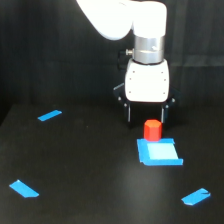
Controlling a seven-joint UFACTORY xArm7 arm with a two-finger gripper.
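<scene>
A red cylinder [153, 130] stands upright at the back edge of a white square [161, 152] bordered by blue tape. My gripper [147, 115] is just above and behind the cylinder, slightly left of it in the picture. Its dark fingers are spread wide apart, with nothing held between them. The fingertips are hard to make out against the black background, and how far they are from the cylinder in depth cannot be told.
Blue tape strips lie on the black table: one at the back left [49, 115], one at the front left [24, 188] and one at the front right [196, 197]. The table's middle and left are clear.
</scene>
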